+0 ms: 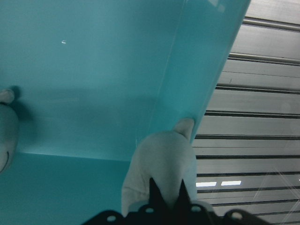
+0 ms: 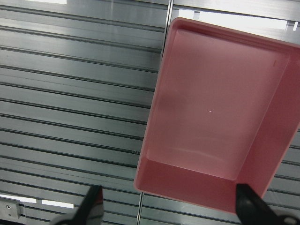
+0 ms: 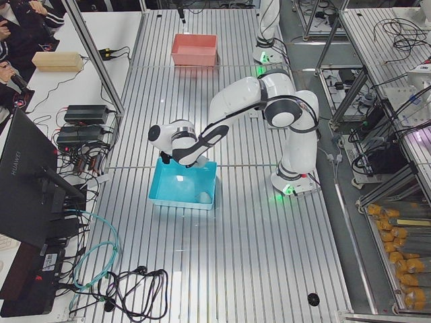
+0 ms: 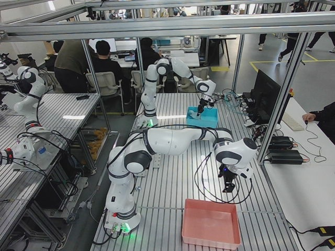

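Note:
In the left wrist view a pale plush toy is at the side wall of the teal bin, under my left gripper, whose fingertips press at it; whether they are shut on it is unclear. A second plush toy lies at the left of that view. The teal bin is at the middle of the camera left view, mostly below the arm. My right gripper is above the pink bin, which is empty; its fingers are wide open with nothing between them.
Cables lie on the slatted table. A monitor and power units line the left side. Metal posts frame the work surface. The middle of the table between the bins is clear apart from the arms and cables.

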